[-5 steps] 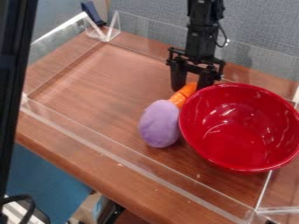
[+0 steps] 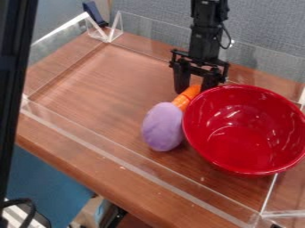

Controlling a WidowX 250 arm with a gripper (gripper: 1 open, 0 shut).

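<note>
The black gripper point(image 2: 197, 76) hangs from above at the back of the wooden tray, just over an orange item point(image 2: 185, 96) that looks like a carrot. Whether its fingers are open or shut is hard to tell. A purple plush object point(image 2: 162, 126), perhaps an eggplant, lies in front of the orange item. A large red bowl point(image 2: 243, 134) fills the right of the tray and partly hides the orange item.
Clear low walls edge the wooden surface point(image 2: 102, 93). The left half is mostly bare. A small blue and white object stands at the back left corner.
</note>
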